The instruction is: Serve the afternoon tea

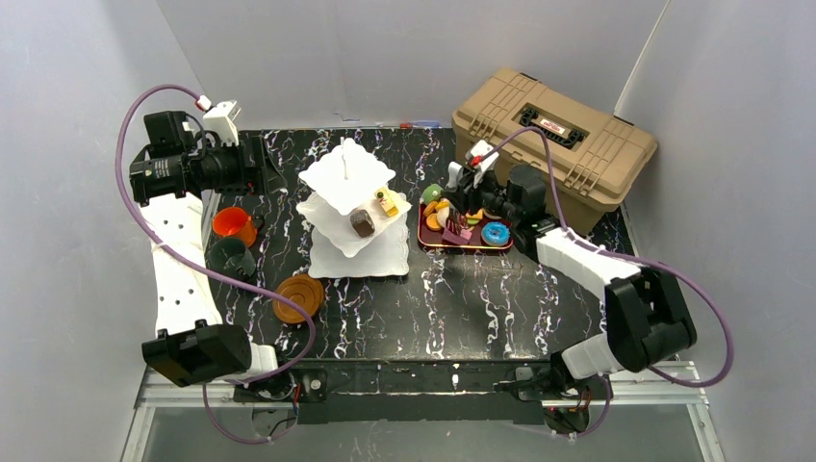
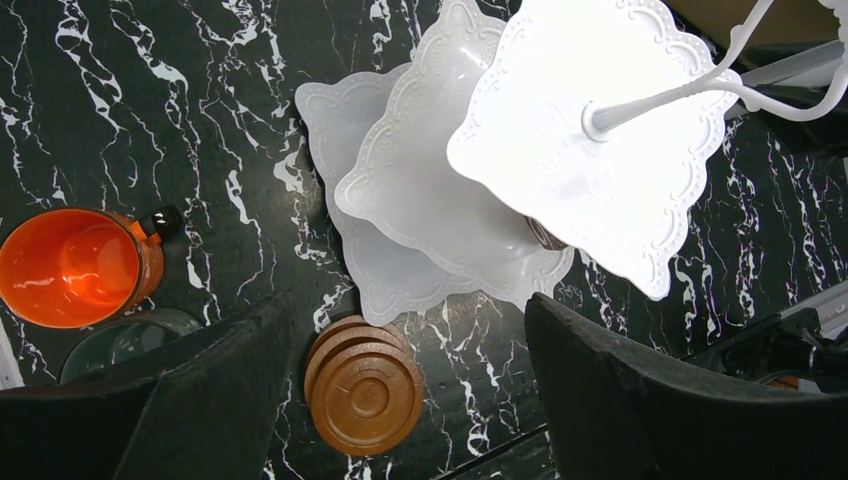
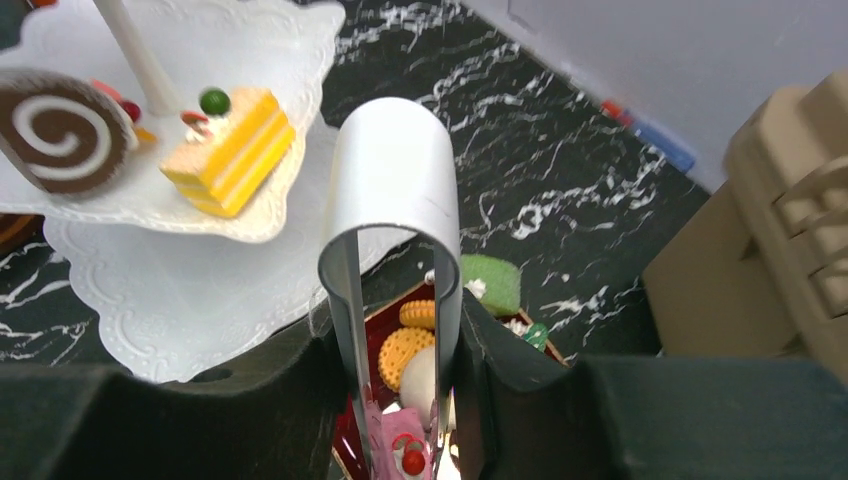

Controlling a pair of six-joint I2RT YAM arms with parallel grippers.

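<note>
A white three-tier stand holds a yellow cake slice and a chocolate roll on its middle plate. Right of it is a red tray of toy pastries, including a blue donut. My right gripper is above the tray, gripping white tongs, with a pink piece seen between their lower arms; whether they hold it I cannot tell. My left gripper stands open and empty, high at the left, over the table beside the stand.
An orange mug, a dark glass cup and wooden coasters stand at the left. A tan case fills the back right. The front middle of the table is clear.
</note>
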